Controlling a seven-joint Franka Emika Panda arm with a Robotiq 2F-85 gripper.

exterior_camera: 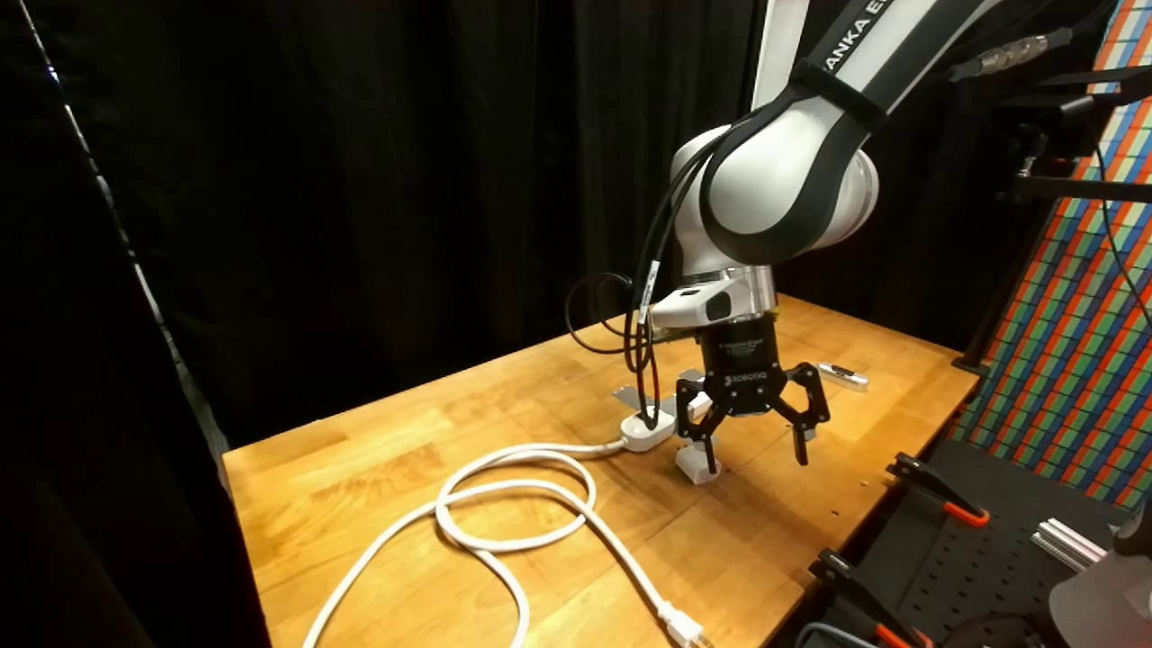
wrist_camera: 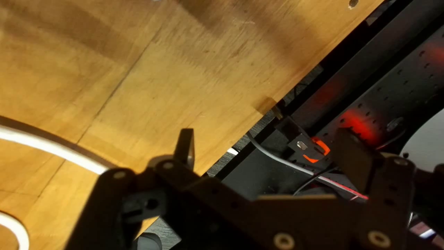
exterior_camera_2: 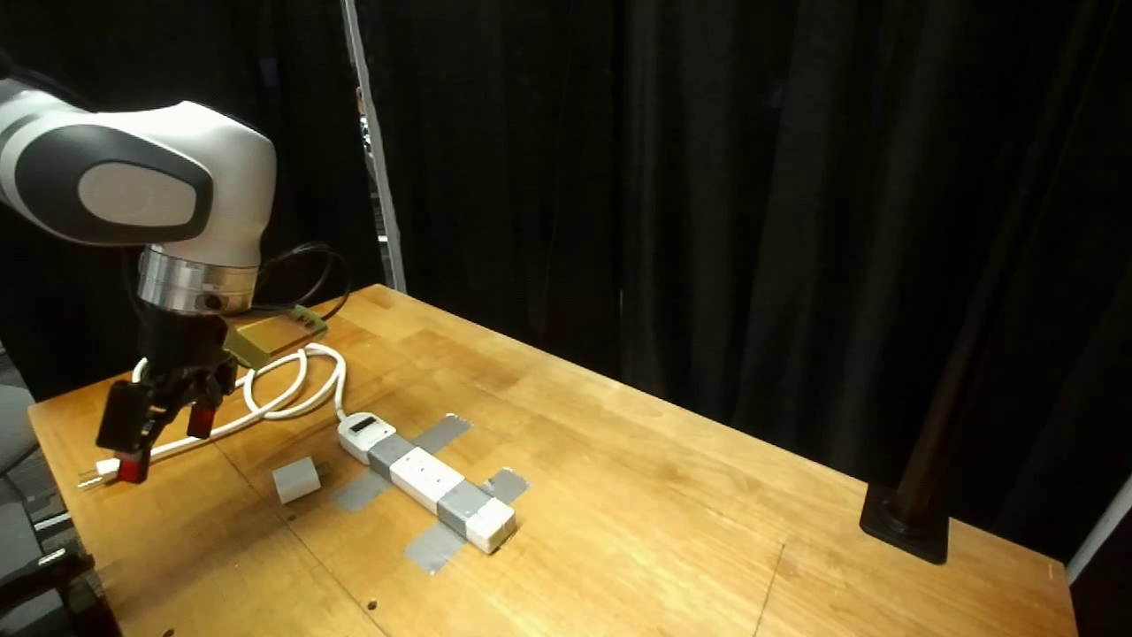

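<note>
My gripper (exterior_camera: pixel 756 463) hangs above the table with its fingers spread and nothing between them. In the wrist view the open gripper reaches over the table's edge, one finger above wood and the other above the dark shelf. A small pale block (exterior_camera_2: pixel 294 479) rests on the table; in exterior view 1 one finger overlaps the same block (exterior_camera: pixel 692 464). Grey tape runs over a white power strip (exterior_camera_2: pixel 424 474) lying near it. The strip's white cord (exterior_camera: pixel 518 486) lies in loops, its plug (exterior_camera: pixel 680 623) close to the front edge.
Two clamps with orange tips, one a black clamp (exterior_camera: pixel 934 486), grip the table's edge. A small white item (exterior_camera: pixel 842 376) lies toward the far right. Bare tabletop (exterior_camera_2: pixel 679 510) stretches to the right of the strip.
</note>
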